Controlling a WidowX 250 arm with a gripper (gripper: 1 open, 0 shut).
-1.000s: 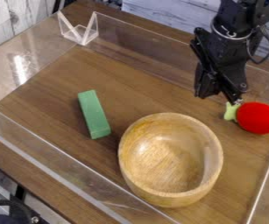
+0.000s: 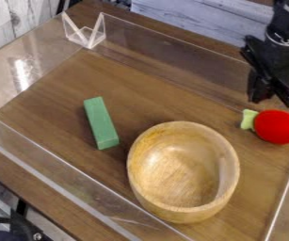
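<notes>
My gripper [image 2: 263,92] is at the upper right edge, above and behind a red round object [image 2: 278,128] with a pale green piece on its left side. Whether its fingers are open or shut is hard to tell. A wooden bowl [image 2: 184,202] sits at the lower middle. A green block [image 2: 102,121] lies to its upper left.
Clear walls [image 2: 159,51] border the wooden table surface [image 2: 147,94]. A clear bracket [image 2: 84,30] stands at the back left. The middle and left of the table are mostly free.
The gripper has moved to the right, over toward the table's right edge. The red object, bowl and green block look unmoved.
</notes>
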